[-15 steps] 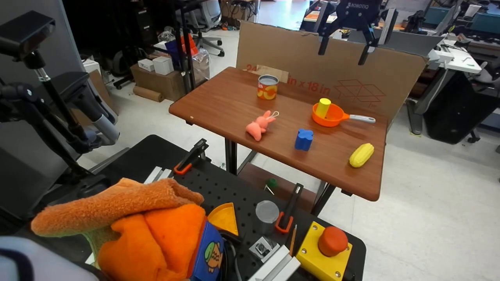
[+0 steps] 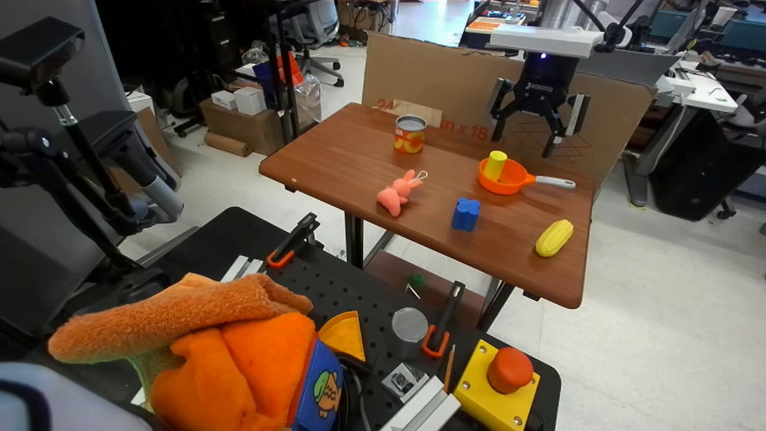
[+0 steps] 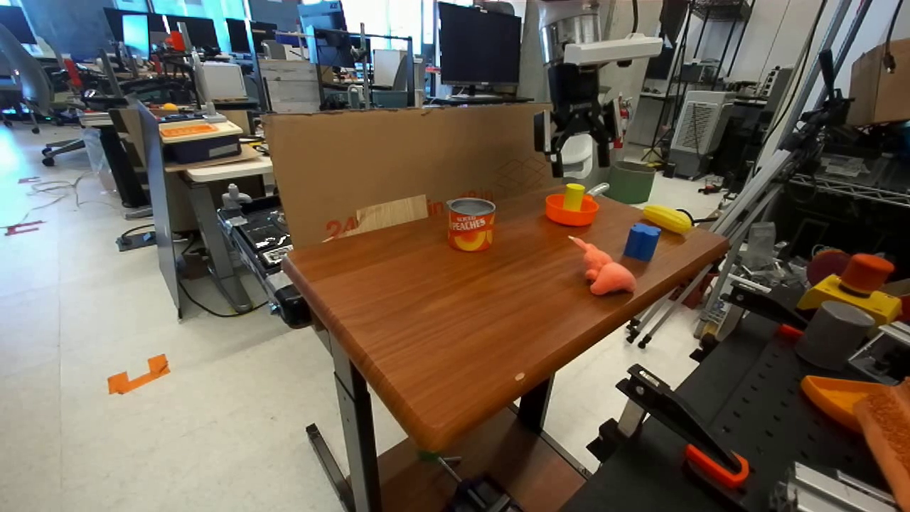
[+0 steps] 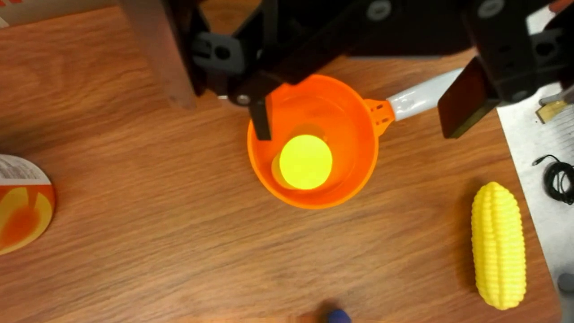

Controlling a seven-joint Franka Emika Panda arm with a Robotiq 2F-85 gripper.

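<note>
An orange pan [image 2: 511,188] with a grey handle [image 2: 555,182] rests near the back right of the table. Inside it stands a yellow cylinder [image 2: 495,165], which appears as a bright round top [image 4: 305,162] in the wrist view. My gripper [image 2: 525,144] hangs in the air above the pan, its fingers wide apart and empty. Seen from the wrist, one fingertip [image 4: 261,119] overlaps the pan's left part, while the other finger [image 4: 467,102] lies beyond the handle's end. Neither finger appears to touch anything.
A peach can [image 2: 409,135] stands at the back left. A pink rabbit toy [image 3: 606,272], a blue block [image 3: 641,242] and a yellow corn cob [image 4: 498,246] lie nearer the front. A cardboard sheet [image 3: 384,166] walls off the back. The table's left part is otherwise bare.
My gripper has come down from higher up, staying open, and now hangs lower over the pan. The objects on the table have not moved.
</note>
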